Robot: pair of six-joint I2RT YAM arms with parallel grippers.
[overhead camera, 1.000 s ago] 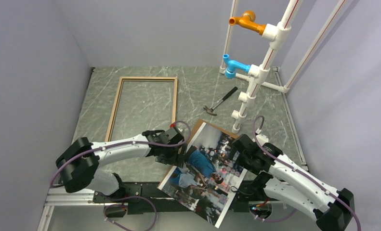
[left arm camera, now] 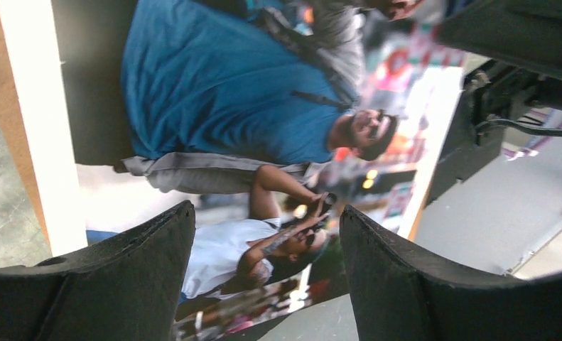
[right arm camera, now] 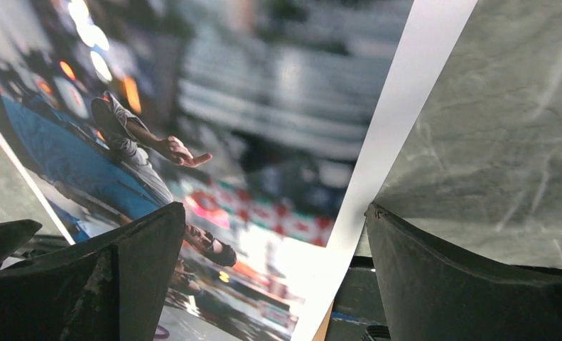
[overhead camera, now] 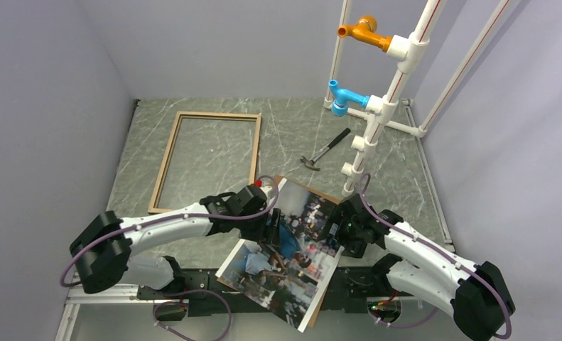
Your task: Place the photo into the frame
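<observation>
The photo (overhead camera: 285, 284) lies on a brown board at the front centre, overhanging the table's front edge. My left gripper (overhead camera: 271, 234) is low over its left part; in the left wrist view its fingers (left arm camera: 136, 277) stand apart above the print, nothing seen between them. My right gripper (overhead camera: 338, 231) is over the photo's right edge, fingers open, one by the white border (right arm camera: 363, 192). The empty wooden frame (overhead camera: 175, 142) lies at the back left.
A hammer (overhead camera: 324, 150) lies behind the photo. A white pipe stand (overhead camera: 384, 114) with an orange and a blue tap rises at the back right.
The photo and board have shifted to the left along the table's front. My right gripper has moved left with them, and my left gripper is a little further right in the top view.
</observation>
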